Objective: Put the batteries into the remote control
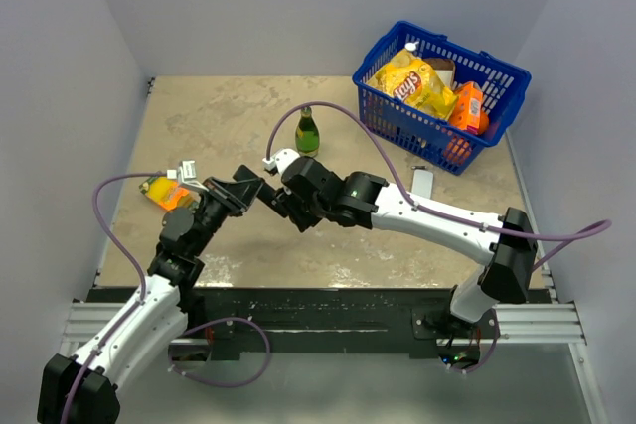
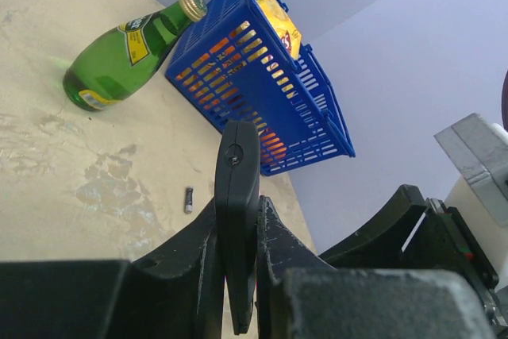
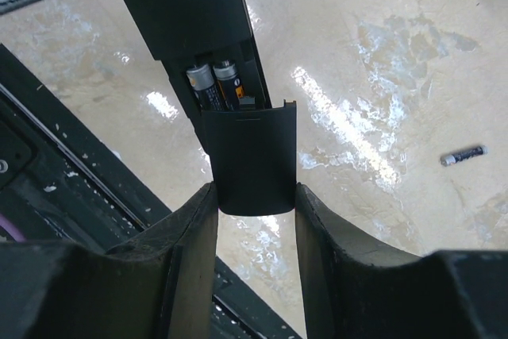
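Note:
My left gripper is shut on the black remote (image 2: 236, 196), held in the air near the table's middle. In the right wrist view the remote's compartment shows two batteries (image 3: 214, 83) side by side, with a black cover (image 3: 252, 164) partly slid down over the lower part. My right gripper has its fingertips at either side of that cover's lower end; whether they grip it is hard to tell. A loose battery lies on the table, also seen as a small cylinder (image 2: 189, 199) in the left wrist view.
A green bottle (image 1: 307, 136) stands behind the arms. A blue basket (image 1: 397, 116) of snacks is at the back right, with a white object (image 1: 422, 184) before it. A yellow packet (image 1: 159, 193) lies at the left. The table's front middle is clear.

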